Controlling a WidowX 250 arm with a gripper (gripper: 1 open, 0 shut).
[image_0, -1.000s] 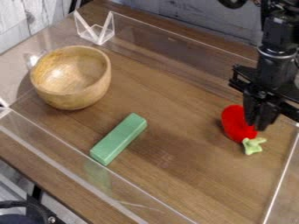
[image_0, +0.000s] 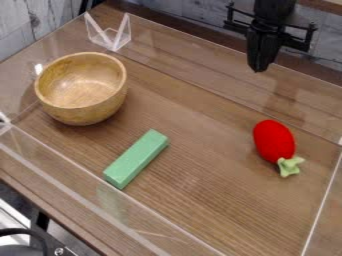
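Note:
A red object with a pale green top, like a strawberry or vegetable toy (image_0: 274, 141), lies on the wooden table at the right. The dark gripper (image_0: 261, 59) is up at the top right, well behind the red object and apart from it; whether it is open or shut cannot be made out. A wooden bowl (image_0: 80, 85) sits at the left, and a green bar (image_0: 135, 159) lies diagonally at the lower middle.
A white wire-like object (image_0: 112, 33) stands at the top left. The middle of the table (image_0: 187, 100) and its front are clear except for the green bar.
The gripper has moved away from the red object toward the back of the table, leaving that object uncovered on the table.

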